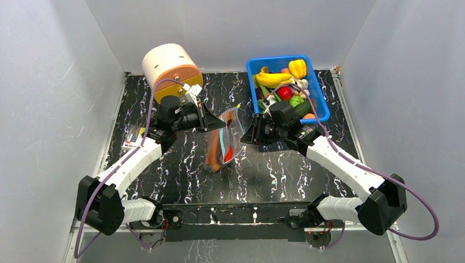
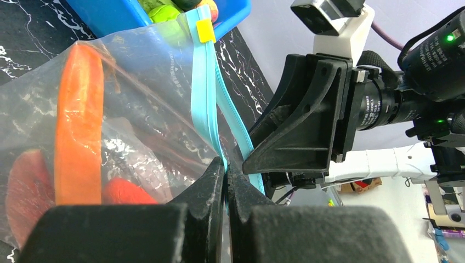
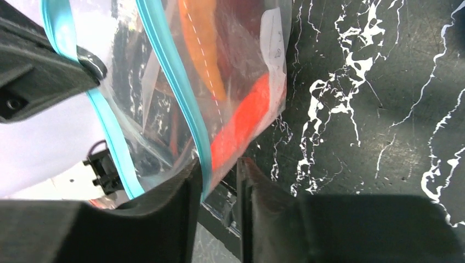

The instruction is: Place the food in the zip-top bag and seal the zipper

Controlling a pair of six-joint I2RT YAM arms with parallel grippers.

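A clear zip bag [image 1: 214,150] with a cyan zipper [image 2: 203,93] and yellow slider [image 2: 206,30] holds orange and red food, apparently a carrot [image 2: 78,131] and a red item [image 3: 247,112]. My left gripper [image 1: 216,123] is shut on the bag's zipper edge [image 2: 224,175]. My right gripper [image 1: 247,137] is at the bag's right side; in the right wrist view its fingertips [image 3: 186,186] are slightly apart, by the bag's lower zipper edge.
A blue bin [image 1: 323,109] of produce stands at the back right. A rounded cream box with drawers [image 1: 167,57] is at back left, and a small package [image 1: 131,137] lies left. The front of the table is mostly clear.
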